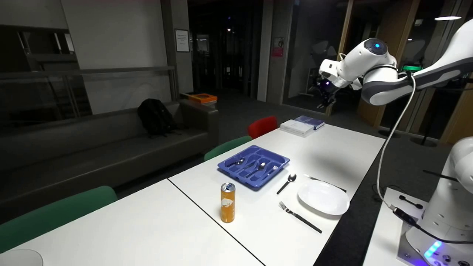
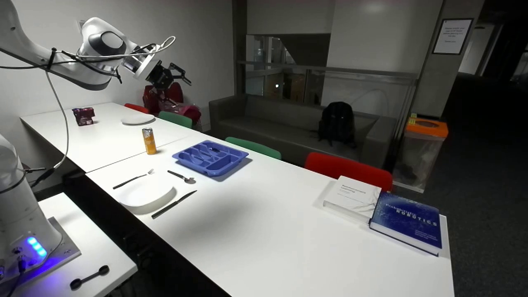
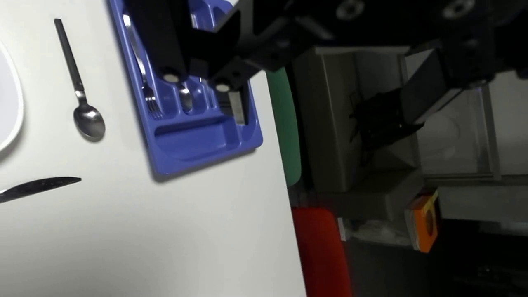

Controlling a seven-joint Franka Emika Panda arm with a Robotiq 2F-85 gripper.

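My gripper (image 2: 179, 85) hangs in the air above the table, tilted toward the sofa side. Its fingers stand wide apart in the wrist view, open with nothing between them. The blue cutlery tray (image 1: 253, 164) holds several pieces of cutlery, including a fork (image 3: 143, 74) and a spoon (image 3: 185, 98). Beside the tray lies a loose spoon (image 3: 88, 119) with a dark handle. A white plate (image 1: 323, 198) has a fork (image 1: 302, 218) on one side and a knife (image 2: 174, 204) on the other. Part of the tray is hidden behind my gripper in the wrist view.
An orange can (image 1: 228, 203) stands upright near the table seam. A white book (image 2: 352, 197) and a blue book (image 2: 406, 220) lie at the far end. Between the books and the knife the table is bare. Chairs line the sofa side.
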